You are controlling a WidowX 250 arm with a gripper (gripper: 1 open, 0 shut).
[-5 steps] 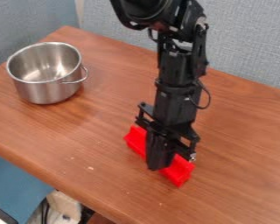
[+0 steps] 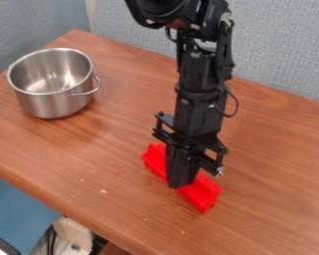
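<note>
A red elongated block [image 2: 199,196] lies diagonally on the wooden table [image 2: 83,159], near the middle of the camera view. My black gripper [image 2: 183,177] points down onto the middle of the block and covers part of it. Its fingertips look close together, and I cannot tell whether any of the block is between them. A steel pot [image 2: 52,85] with a side handle stands at the back left.
The table is clear to the right and in front of the block. Its near left edge drops away toward a blue surface and some cables at the lower left. Grey walls stand behind.
</note>
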